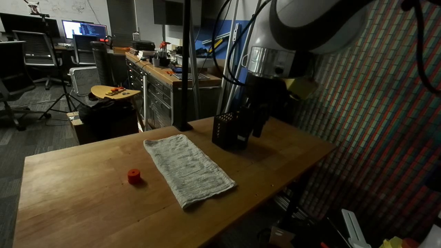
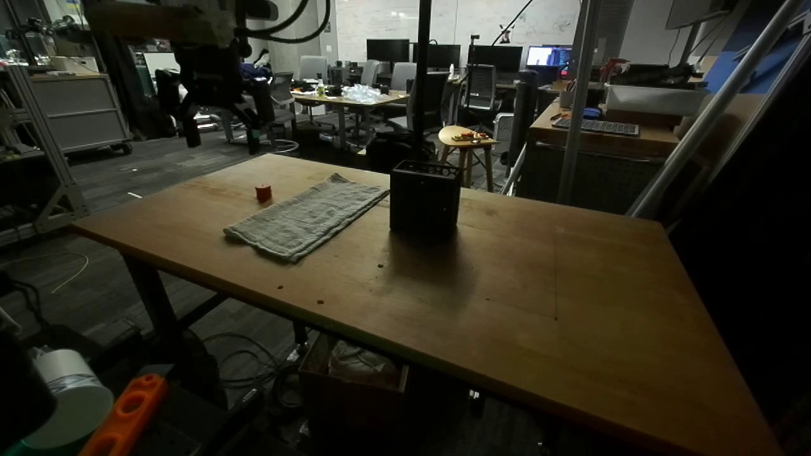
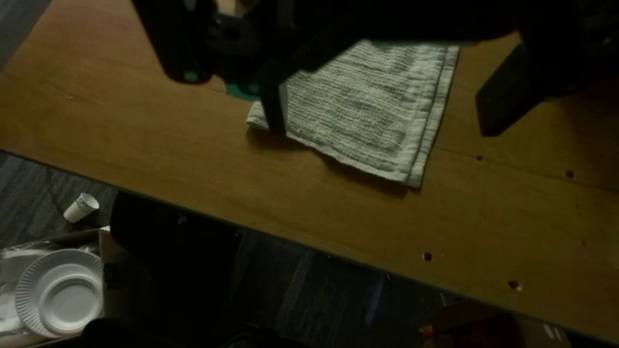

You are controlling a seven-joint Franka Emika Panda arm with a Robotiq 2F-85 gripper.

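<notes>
A folded grey-white towel (image 1: 188, 167) lies flat on the wooden table, and its near end (image 3: 371, 116) shows below my gripper in the wrist view. To one side of it stands a small red cylinder (image 1: 134, 176), apart from the cloth; the wrist view does not show it. A black mesh holder (image 2: 424, 199) is upright on the towel's other side. My gripper hangs above the table, open, its fingers (image 3: 505, 95) wide apart with nothing held between them. Exterior view 1 has the dark gripper partly covering the holder.
The table (image 2: 578, 304) has free room beyond the holder. Its edge runs across the wrist view, with a box of paper plates (image 3: 64, 296) on the floor below. A dark vertical post (image 1: 184, 66) rises behind the table's far edge.
</notes>
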